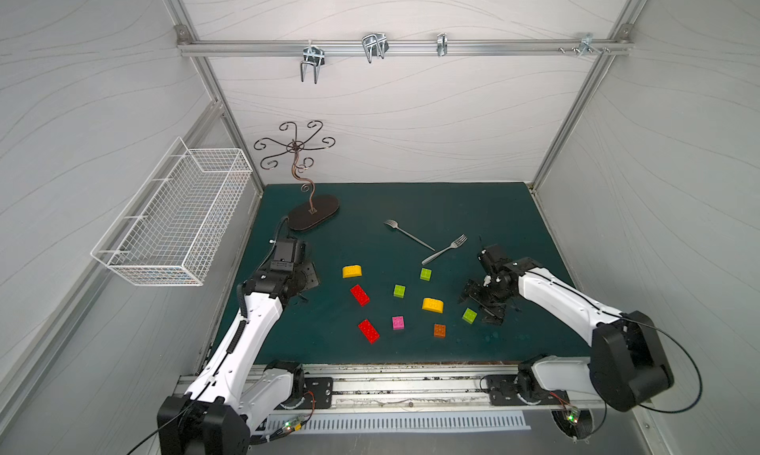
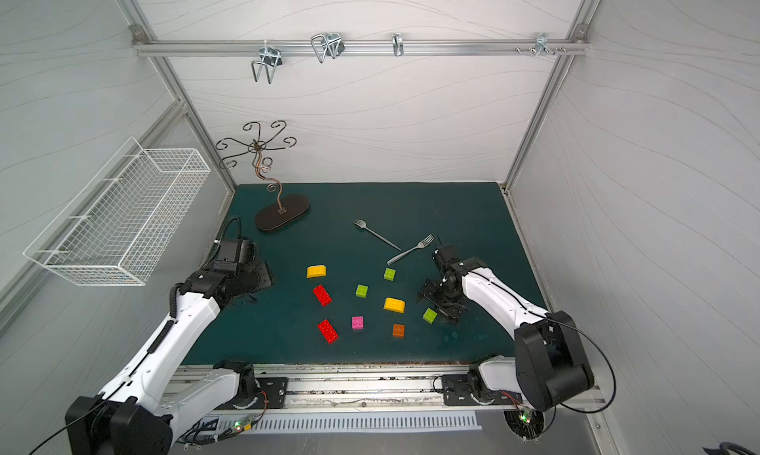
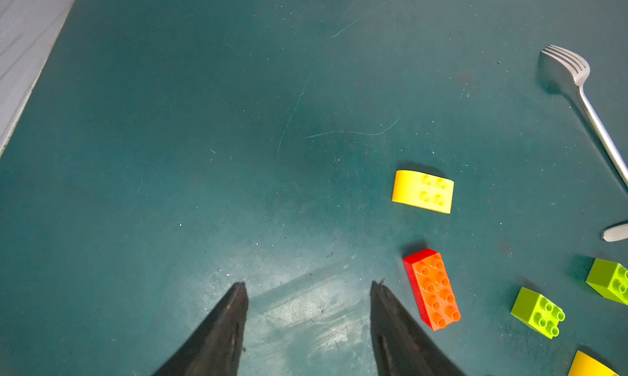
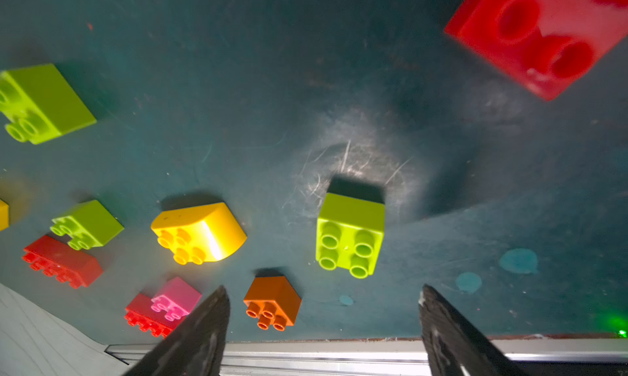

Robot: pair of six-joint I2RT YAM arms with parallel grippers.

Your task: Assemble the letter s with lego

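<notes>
My left gripper (image 1: 305, 285) is at the left of the table, open and empty; its spread fingers (image 3: 225, 323) frame bare surface in the left wrist view. A yellow curved brick (image 3: 423, 191) and a red brick (image 3: 433, 289) lie to its right. Over on the right, my right gripper is open above the table, a green brick (image 4: 350, 235) lying ahead of the gap between its fingers. Loose in the middle are two more green bricks (image 1: 399, 291), another yellow brick (image 1: 433, 305), a pink brick (image 1: 398, 323), an orange brick (image 1: 439, 330) and a second red brick (image 1: 369, 331).
A large red brick (image 4: 543, 32) fills the right wrist view's upper right corner, apparently nearer the camera. Two forks (image 1: 445, 250) lie behind the bricks. A metal stand (image 1: 313, 211) occupies the back left. The back right is clear.
</notes>
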